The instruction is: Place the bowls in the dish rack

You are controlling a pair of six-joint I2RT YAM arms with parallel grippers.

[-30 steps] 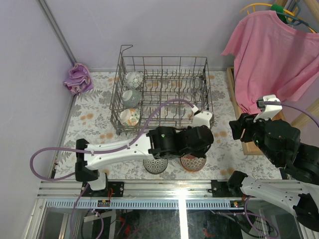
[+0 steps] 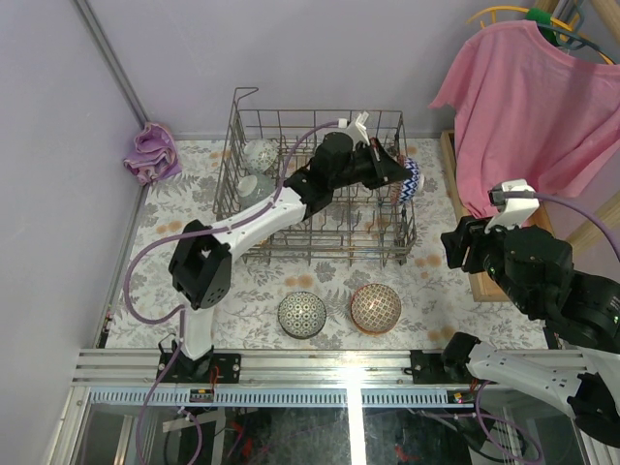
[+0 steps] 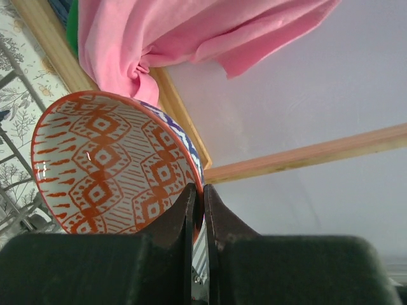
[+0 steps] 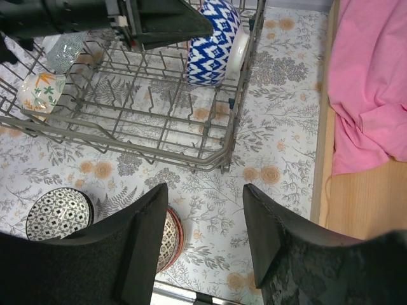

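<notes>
A bowl with blue zigzag outside (image 4: 210, 54) and red-patterned inside (image 3: 111, 159) is held on edge at the right side of the dish rack (image 4: 210, 164), my left gripper shut on its rim. Three bowls stand along the rack's left side: white patterned (image 2: 260, 153), pale grey (image 2: 254, 189), and a floral one (image 4: 41, 92), partly hidden by the arm in the top view. A dark patterned bowl (image 2: 301, 315) and a tan bowl (image 2: 376, 308) lie in front of the rack. My right gripper is open above the table, right of the rack, holding nothing.
A pink shirt (image 2: 513, 107) hangs at the right over a wooden tray (image 4: 359, 197). A purple cloth (image 2: 152, 155) lies at the back left. The table right of the rack, between it and the tray, is clear.
My left gripper has moved from the front bowls up and back to the rack's right side, carrying the zigzag bowl. The right gripper has shifted slightly toward the back left.
</notes>
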